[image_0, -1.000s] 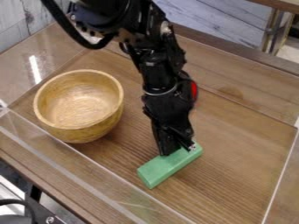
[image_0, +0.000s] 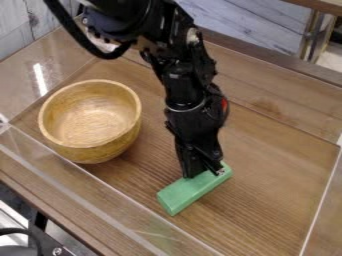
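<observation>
My black gripper (image_0: 202, 166) points down at the upper end of a green block (image_0: 187, 194), which lies flat on the wooden table near its front. The gripper looks shut, its tips at or just over the block; whether they touch it I cannot tell. A yellow wooden bowl (image_0: 87, 136) stands to the left. A small red object (image_0: 223, 105) is mostly hidden behind the arm.
The wooden tabletop (image_0: 274, 170) is clear to the right. Raised clear edging runs along its left and front sides, and a wall stands at the back left.
The arm has shifted very slightly, covering a bit more of the red object. The green block and bowl look unmoved.
</observation>
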